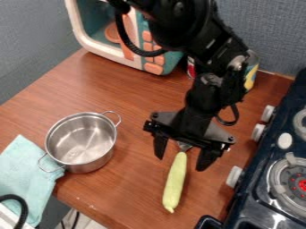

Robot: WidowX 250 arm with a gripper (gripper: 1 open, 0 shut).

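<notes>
My black gripper (182, 156) hangs open over the table, its two fingers apart just above the upper end of the pale yellow-green elongated handle of a metal-headed utensil, possibly a spoon, that lies lengthwise on the wood. Something grey, hard to make out, shows between the fingers at that end. Nothing appears held.
A steel pot (80, 154) stands to the left, beside a mint cloth (24, 165). A toy stove (281, 174) lines the right edge. A toy appliance (89, 27) and a can (251, 70) stand at the back. The left middle of the table is taken up by the steel pot.
</notes>
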